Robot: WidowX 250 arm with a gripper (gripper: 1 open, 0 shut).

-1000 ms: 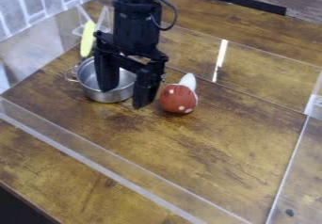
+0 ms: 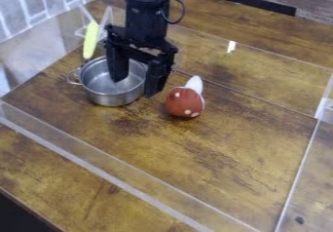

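My black gripper (image 2: 138, 62) hangs open over the silver pot (image 2: 112, 90), its two fingers pointing down, and hides part of the pot's back and right side. A red mushroom-like toy (image 2: 184, 104) with white spots and a white stem lies on the wooden table right of the pot, apart from it. I cannot tell whether anything inside the pot is behind the fingers.
A yellow object (image 2: 92, 40) stands at the back left, behind the pot, near a clear wall. The wooden table (image 2: 221, 168) is free at the front and right. Clear panels edge the workspace.
My gripper has moved up and back, away from the front of the pot, uncovering more of the pot. The pot and the red toy stay in place.
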